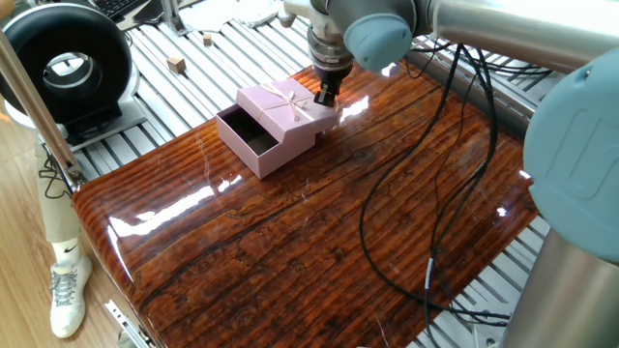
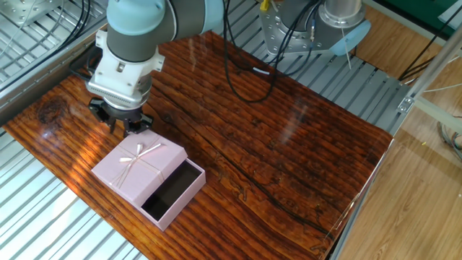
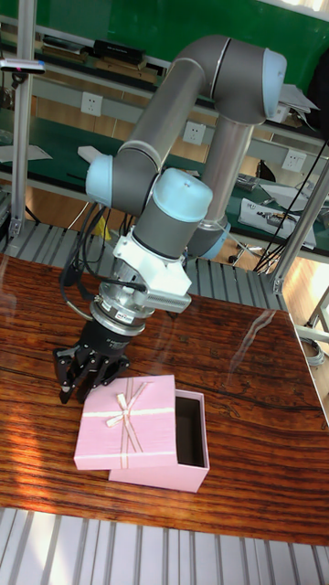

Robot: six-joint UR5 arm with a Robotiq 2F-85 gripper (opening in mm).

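Note:
A pink box [image 2: 191, 196] stands on the glossy wooden table, its dark inside partly showing. The pink lid [image 2: 137, 173], tied with a pale bow [image 3: 126, 409], lies across it, shifted to one side so that it covers only part of the opening and overhangs the far side. At the lid's overhanging edge is my gripper [image 2: 119, 133], pointing down with its black fingers spread open. Nothing shows between them. Whether a fingertip touches the lid cannot be told; in exterior view 1 the gripper [image 1: 327, 98] partly overlaps the lid's edge.
Loose black cables [image 1: 366, 232] hang from the arm and loop over the table. Two small wooden blocks [image 1: 176, 64] and a black ring-shaped device [image 1: 68, 63] stand beyond the wooden top. Much of the table [image 2: 289, 144] is bare.

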